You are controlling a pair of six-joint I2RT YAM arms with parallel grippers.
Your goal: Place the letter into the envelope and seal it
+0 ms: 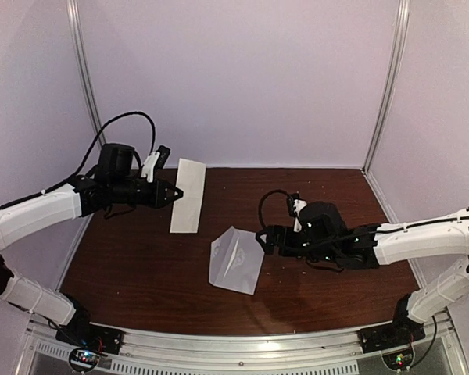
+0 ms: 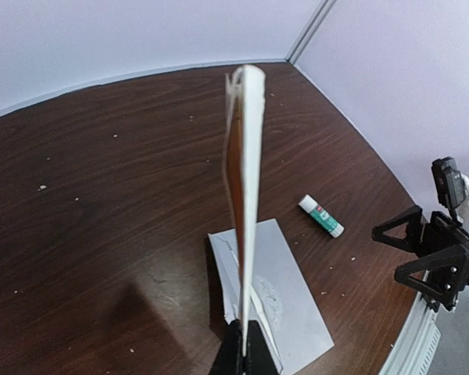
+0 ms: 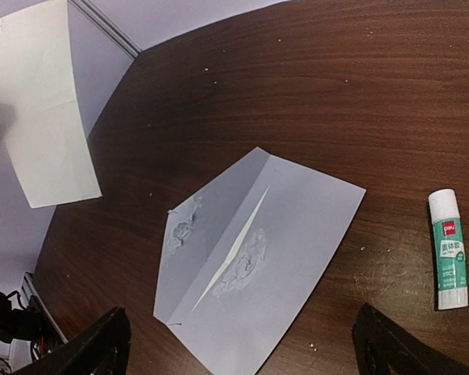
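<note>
The white letter [image 1: 187, 195] hangs upright from my left gripper [image 1: 175, 194], which is shut on it; the left wrist view shows it edge-on [image 2: 250, 156]. On the table below lies the envelope [image 1: 236, 262], flap open, with glue-like smears visible in the right wrist view [image 3: 266, 266]. My right gripper [image 1: 266, 241] is open and empty, well above the table, to the envelope's right.
A glue stick [image 3: 448, 258] lies right of the envelope, hidden behind the right arm in the top view. The back and left of the wooden table [image 1: 125, 281] are clear, with walls around the back and sides.
</note>
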